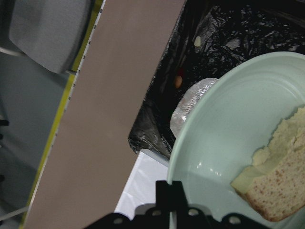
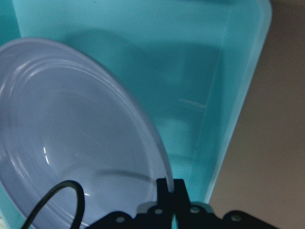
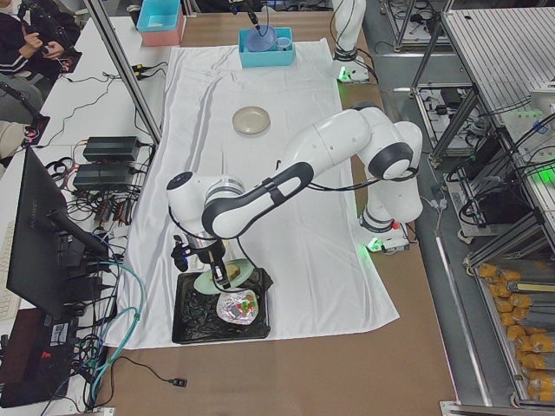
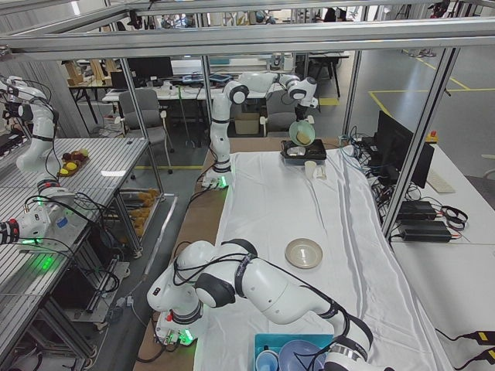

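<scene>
My left gripper is shut on the rim of a pale green plate (image 1: 224, 109) with a piece of bread (image 1: 276, 181) on it, held over the black-bag-lined tray (image 3: 186, 321). A foil dish (image 3: 234, 312) with small bits lies in that tray, partly hidden by the plate in the left wrist view. My right gripper is shut on the rim of a purple-blue plate (image 2: 76, 129) at the light blue bin (image 2: 238, 62) at the far end of the cloth.
A beige plate (image 3: 251, 120) rests on the white cloth (image 3: 295, 251). A cream cup (image 4: 310, 168) and pale items stand near the black tray. Monitor and cables line one side.
</scene>
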